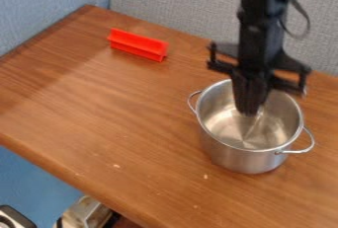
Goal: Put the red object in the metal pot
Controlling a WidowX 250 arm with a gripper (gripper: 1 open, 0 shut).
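Observation:
The red object point(137, 44), a long block, lies on the table toward the back left, well away from my gripper. The metal pot point(244, 160) stands at the right, with a loop handle point(302, 143) showing on its right side. My black gripper point(248, 102) points down over the pot's far part and hides some of its far rim. It is dark and blurred. Whether its fingers are apart or together does not show, nor does how deep the tip reaches.
Bare wooden table point(113, 109) fills the middle and left. A grey wall point(172, 3) runs along the back and a blue surface borders the left. Part of a metallic device point(86, 215) shows at the bottom left.

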